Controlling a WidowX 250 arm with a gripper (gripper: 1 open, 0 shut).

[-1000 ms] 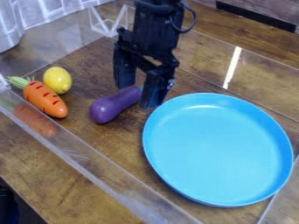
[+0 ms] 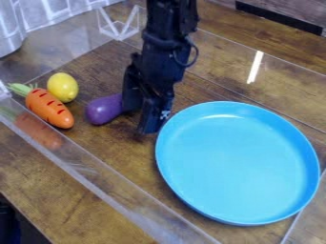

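Observation:
My black gripper (image 2: 145, 105) is low over the wooden table, at the right end of a purple eggplant (image 2: 105, 110), whose right part is hidden behind it. Whether its fingers are open or closed on the eggplant is hard to make out. A blue plate (image 2: 237, 162) lies to the right of the gripper.
An orange carrot (image 2: 49, 107) and a yellow lemon (image 2: 61, 87) lie at the left. A clear plastic edge runs diagonally across the lower left. A white object (image 2: 7, 24) stands at the top left. The table behind the plate is clear.
The gripper has come lower, over the eggplant. The eggplant's visible end has shifted left and slightly up, and more of it is hidden.

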